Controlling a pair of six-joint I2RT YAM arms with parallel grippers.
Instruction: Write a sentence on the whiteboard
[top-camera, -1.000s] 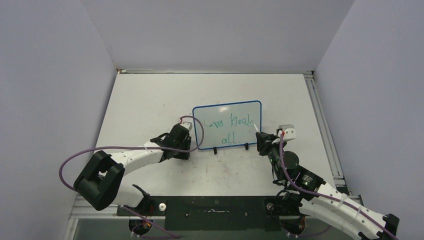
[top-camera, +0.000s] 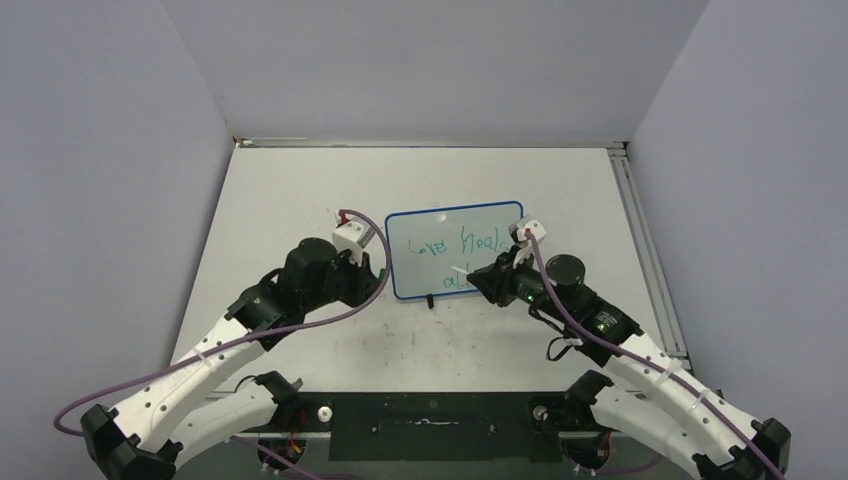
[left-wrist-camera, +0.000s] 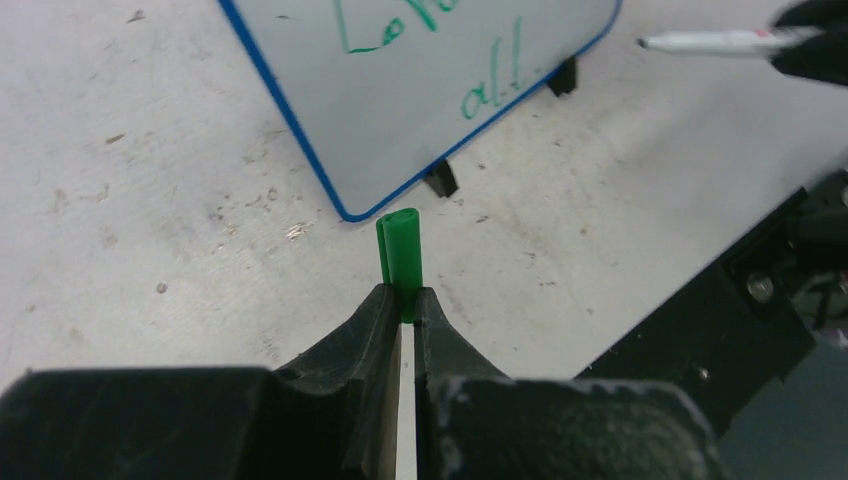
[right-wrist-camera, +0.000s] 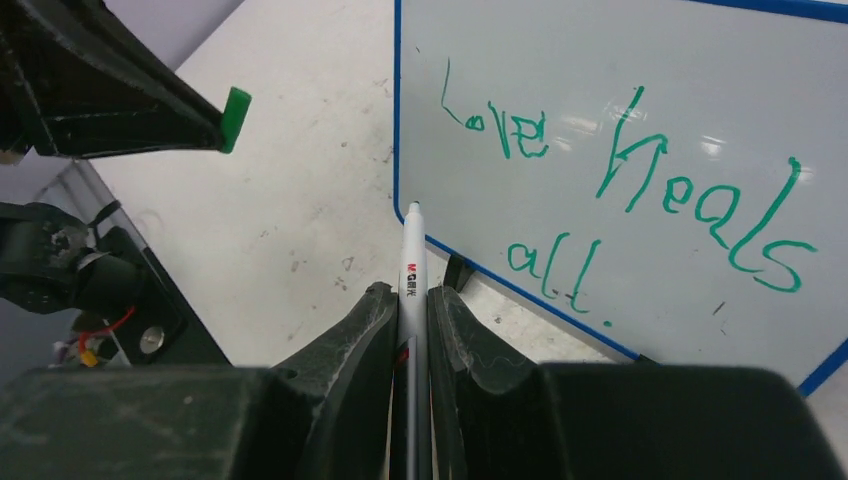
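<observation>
The blue-rimmed whiteboard (top-camera: 420, 225) reads "Love heals all." in green handwriting (right-wrist-camera: 530, 260). My left gripper is shut on a green marker cap (left-wrist-camera: 400, 240), held off the board's left side. My right gripper is shut on a white marker (right-wrist-camera: 413, 250), tip up, above the board's lower part and pointing toward the left arm in the top view.
Black supports (top-camera: 430, 301) stand at the board's lower edge. The white table (top-camera: 280, 190) is bare around it, with walls at back and sides and a dark strip (top-camera: 440, 430) along the front.
My left gripper has risen and moved upward in the top view. My right gripper has swung leftward with the marker, which now points more toward the left gripper.
</observation>
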